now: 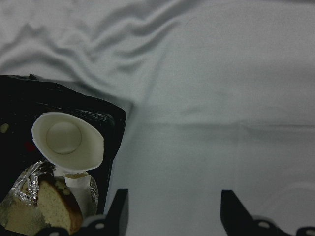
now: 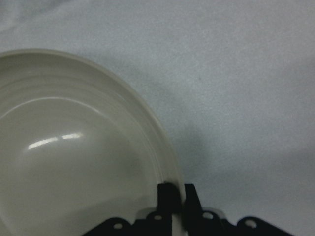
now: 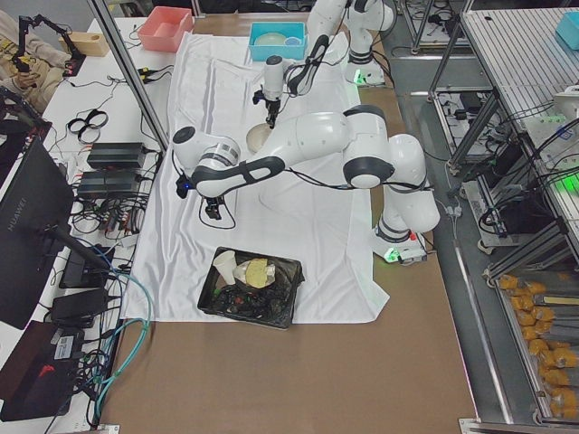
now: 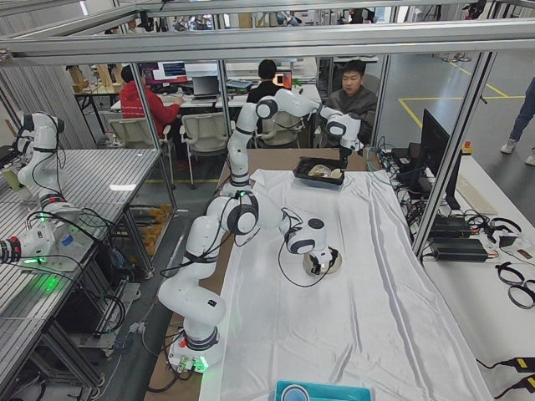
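A cream plate (image 2: 78,157) lies on the white cloth; my right gripper is shut on its rim, with one finger inside and one outside. My left gripper is open above the cloth, beside a black tray (image 1: 110,115) holding a white paper cup (image 1: 64,137), a bread slice (image 1: 56,204) and crumpled foil (image 1: 24,184). In the camera left view the left arm hides part of the plate.
A blue bin (image 3: 277,32) stands at the far end of the cloth, with a red bin (image 3: 166,27) beside the cloth. Monitors, cables and black boxes line one side. The middle of the cloth is mostly clear.
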